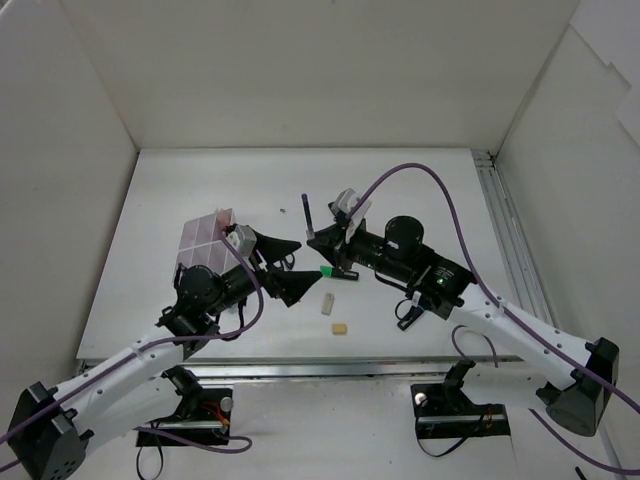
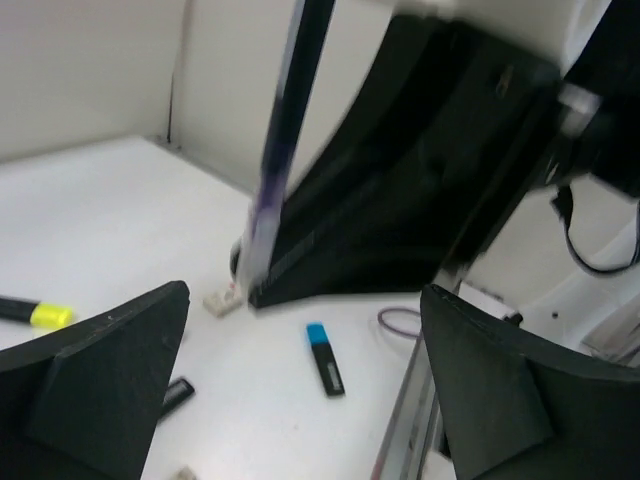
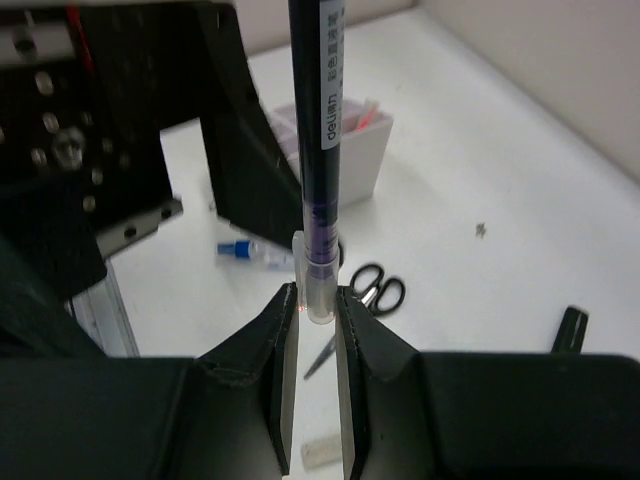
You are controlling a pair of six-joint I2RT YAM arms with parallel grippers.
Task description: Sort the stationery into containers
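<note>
A purple-black pen (image 1: 306, 215) stands upright in my right gripper (image 1: 312, 238), which is shut on its lower end; in the right wrist view the pen (image 3: 320, 120) fills the upper middle. My left gripper (image 1: 300, 268) is open, with nothing between its fingers, just left of and below the pen. Scissors (image 3: 385, 292), a blue-capped tube (image 3: 255, 255), a black marker (image 3: 570, 330), a highlighter (image 2: 50, 315) and a blue-capped black item (image 2: 328, 365) lie on the table. The pink container (image 1: 200, 232) stands at the left, partly behind my left arm.
The white table (image 1: 170, 180) is clear along the back. An eraser (image 1: 328, 303) and a yellow block (image 1: 339, 328) lie in front of the grippers. Walls border the back and sides; a metal rail runs along the right edge.
</note>
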